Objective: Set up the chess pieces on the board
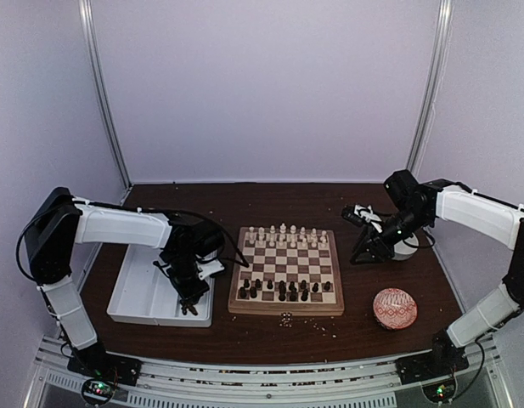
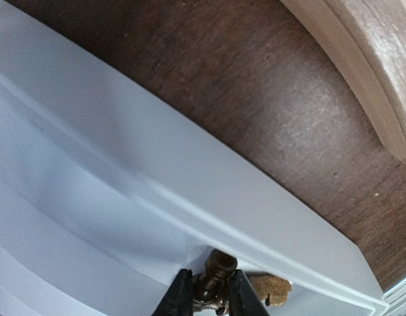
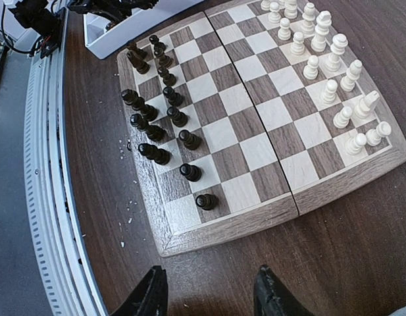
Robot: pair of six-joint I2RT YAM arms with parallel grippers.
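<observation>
The chessboard (image 1: 286, 263) carries white pieces (image 3: 321, 31) along its far side and dark pieces (image 3: 147, 112) along its near side. Inside the white tray (image 1: 138, 289), my left gripper is low, its fingers on either side of a dark brown piece (image 2: 220, 261); whether they grip it cannot be told. Another brown piece (image 2: 271, 288) lies right beside it, against the tray wall. To the right of the board, my right gripper is open over bare table, nothing between its fingers.
A red-and-white patterned round object (image 1: 395, 308) rests on the table at the near right. A white object (image 1: 405, 247) is partly hidden behind the right arm. Small crumbs (image 1: 286, 320) lie in front of the board. Table beyond the board is clear.
</observation>
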